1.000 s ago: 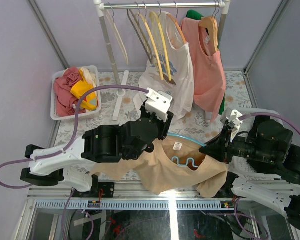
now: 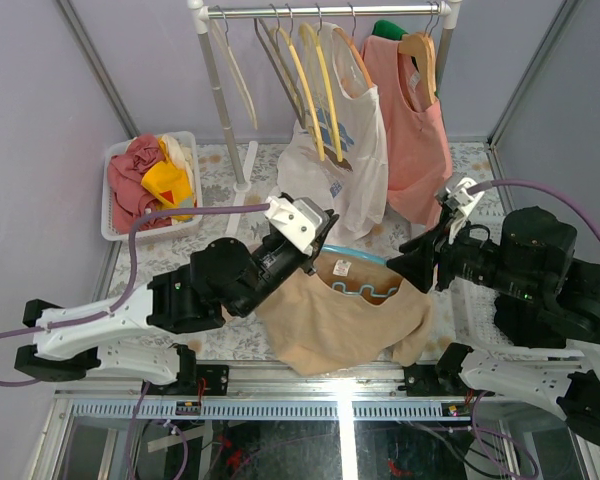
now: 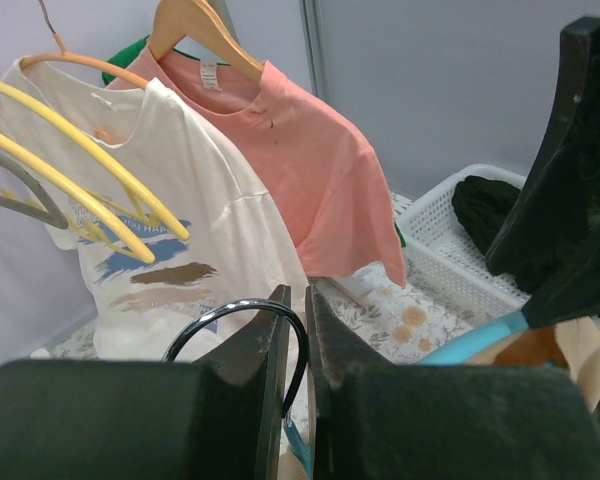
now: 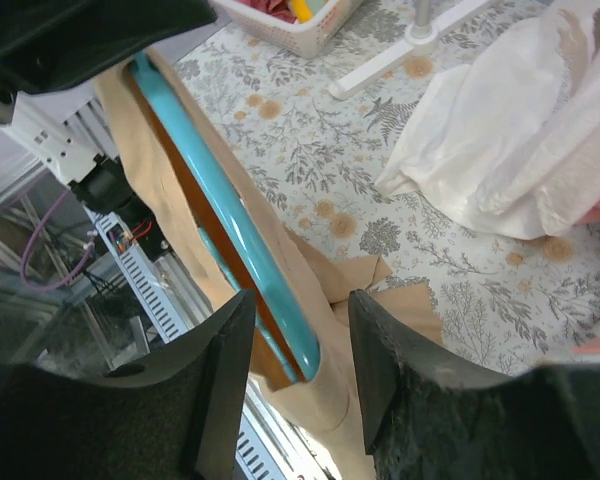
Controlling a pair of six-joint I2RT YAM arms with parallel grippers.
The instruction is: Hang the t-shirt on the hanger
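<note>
A tan t-shirt [image 2: 340, 325] hangs below both grippers with a light blue hanger [image 2: 352, 252] inside its neckline. My left gripper is shut on the hanger, whose metal hook rises over its fingers in the left wrist view. My right gripper stands open around the right end of the hanger and the shirt's fabric over it, as the right wrist view shows.
A rack rail [image 2: 250, 12] at the back holds empty hangers, a white shirt [image 2: 320, 180] and a pink shirt [image 2: 405, 150]. A basket of clothes [image 2: 120, 200] sits at left; another white basket [image 3: 440, 245] with dark cloth is at right.
My right gripper has opened and moved up. The left gripper has tilted and shifted slightly, and the hanger with the shirt has moved with it.
</note>
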